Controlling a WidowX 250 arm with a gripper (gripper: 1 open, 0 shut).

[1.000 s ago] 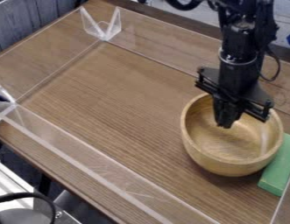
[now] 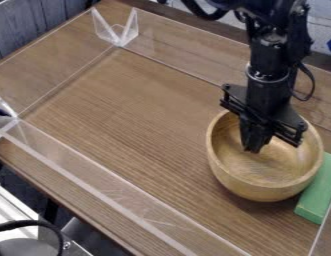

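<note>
A wooden bowl [image 2: 261,178] sits on the wooden table [image 2: 114,140] at the right side. My black gripper [image 2: 261,135] reaches down from the top right into the upper part of the bowl, its lower end over the bowl's back half. Whether it holds anything is hard to see; its tips are dark and partly blend into the bowl's shadow. A green block [image 2: 315,202] lies just right of the bowl, partly cut off by the frame.
A clear plastic piece [image 2: 117,30] stands at the back left. Transparent strips run along the table's left edge, with cables at the lower left. The left and middle of the table are bare.
My gripper has shifted very slightly over the last second, staying at the bowl's back half. The bowl and green block look unchanged.
</note>
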